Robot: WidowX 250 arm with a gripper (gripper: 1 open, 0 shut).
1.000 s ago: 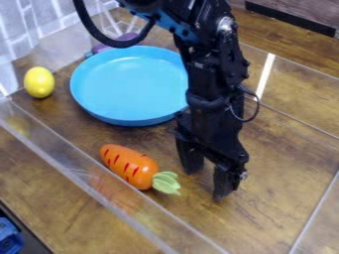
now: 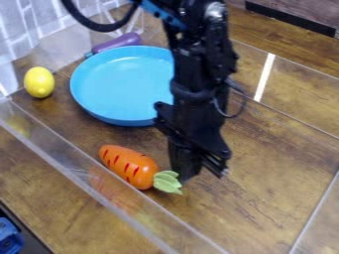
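An orange toy carrot [image 2: 130,167] with pale green leaves lies on the wooden table in the middle left of the camera view. My black gripper [image 2: 188,169] is low over the table just to the right and behind the carrot, near its leaves. It looks shut, with nothing visible between its fingers, though the dark tips are hard to make out.
A blue plate [image 2: 93,84] is behind, left of the arm. A yellow lemon-like object [image 2: 42,81] sits at the far left, and a purple utensil [image 2: 117,44] lies behind the plate. The table at right is clear. A blue object is at the bottom left corner.
My gripper has moved slightly left, toward the carrot's leafy end. The carrot and the other objects show no clear movement.
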